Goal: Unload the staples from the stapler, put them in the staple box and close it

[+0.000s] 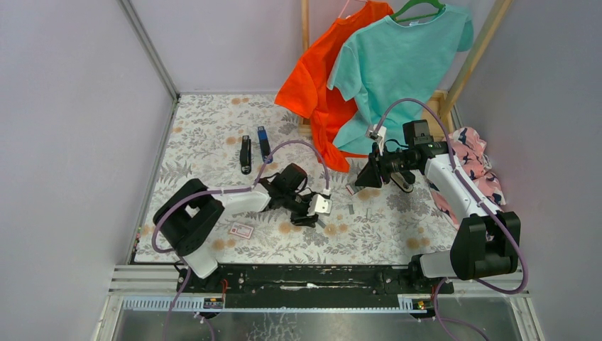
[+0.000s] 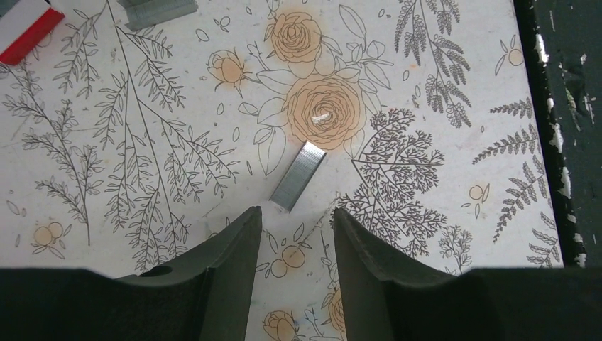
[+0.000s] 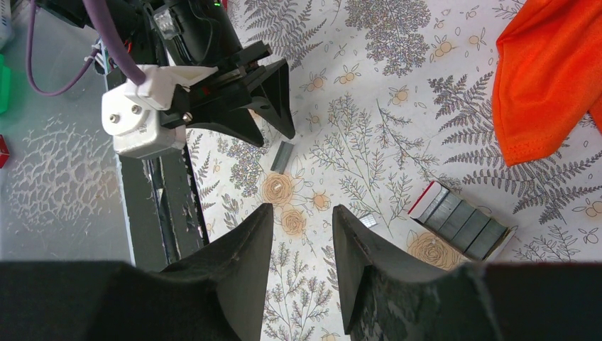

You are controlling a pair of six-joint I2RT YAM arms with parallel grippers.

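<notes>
My left gripper hangs low over the front centre, open, with a small grey strip of staples point(image 2: 298, 175) just beyond its fingertips on the table. My right gripper is higher at the right, fingers apart with nothing between; below it lie a box of staple strips point(image 3: 460, 222) and a small pale piece point(image 3: 367, 220). A black stapler point(image 1: 245, 155) and a blue-and-black one point(image 1: 264, 144) lie at the back left. Something black and silver point(image 1: 402, 182) is partly hidden under the right arm.
An orange shirt point(image 1: 326, 114) and a teal shirt point(image 1: 383, 78) hang at the back. A pink cloth point(image 1: 483, 177) lies at the right edge, a small card box point(image 1: 241, 230) at the front left. The front left table is mostly clear.
</notes>
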